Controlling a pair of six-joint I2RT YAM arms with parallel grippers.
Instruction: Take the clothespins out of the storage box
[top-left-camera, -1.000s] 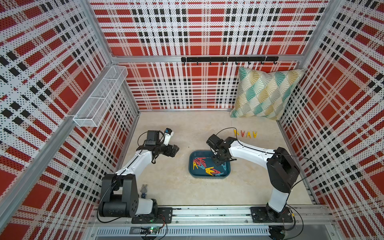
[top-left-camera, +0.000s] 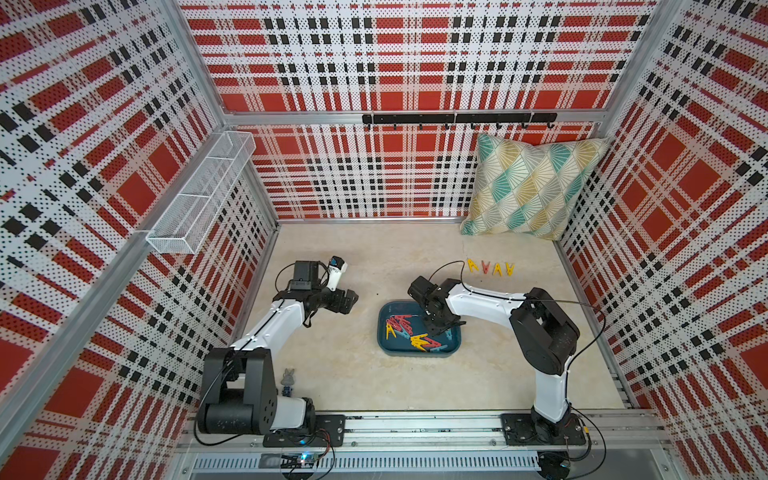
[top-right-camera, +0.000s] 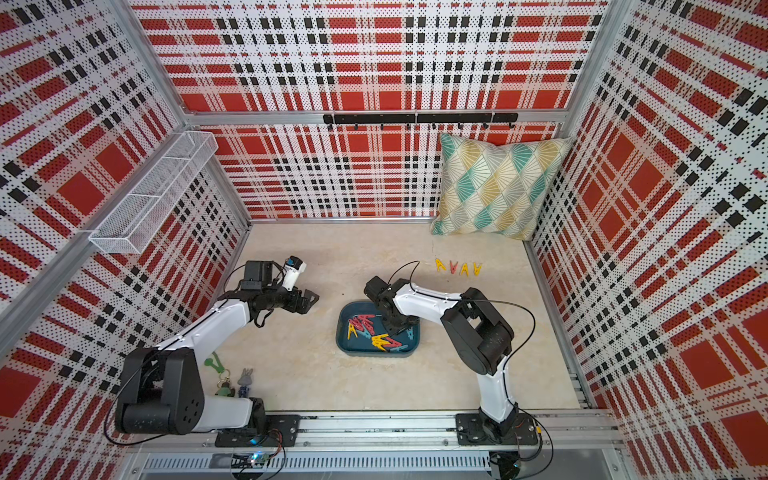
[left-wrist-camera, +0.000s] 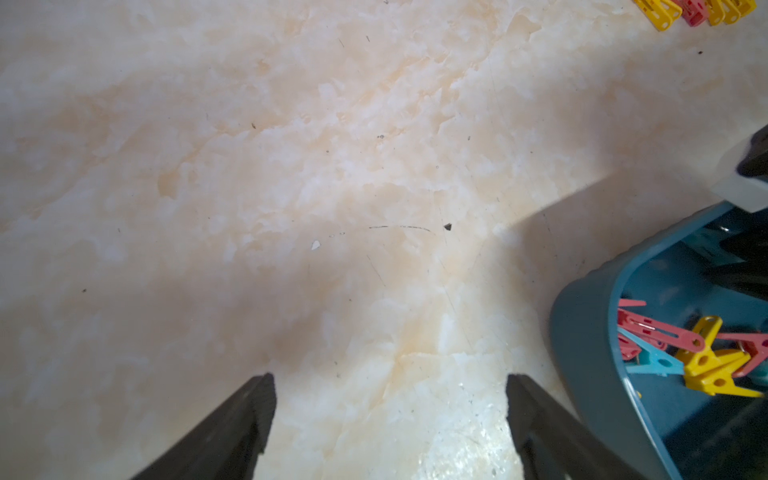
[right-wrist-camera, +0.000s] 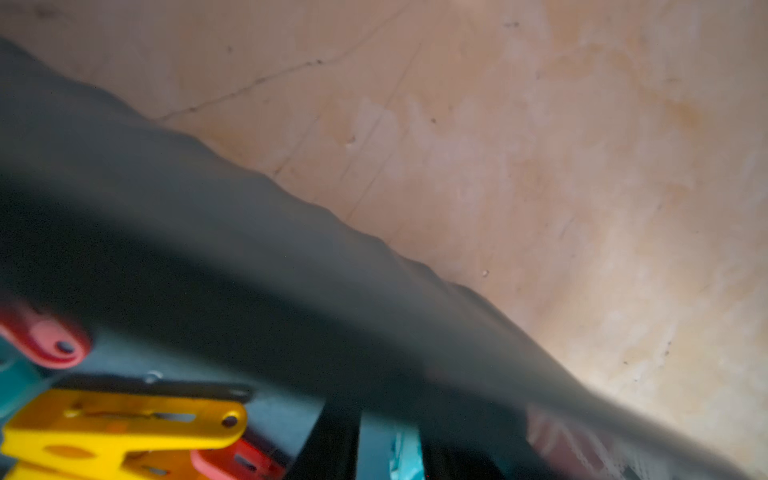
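The dark blue storage box (top-left-camera: 385, 340) stands mid-table with red, yellow and blue clothespins in it. A yellow clothespin (right-wrist-camera: 120, 420) shows large in the right wrist view. My right gripper reaches down inside the box by its far right wall. Its fingers stand partly apart, and a light blue clothespin (right-wrist-camera: 406, 456) shows in the gap, close to one finger; whether they touch it I cannot tell. Left of the box, my left gripper hangs open above bare table, with nothing between its fingers.
Several clothespins (top-left-camera: 490, 268), yellow and red, lie in a row at the back right, before a patterned cushion (top-left-camera: 532, 188). A small grey toy (top-left-camera: 288, 380) lies near the left arm's base. Table between box and back wall is clear.
The right arm has shifted left and its gripper has moved slightly left inside the box. The left arm and the visible clothespins have stayed where they were.
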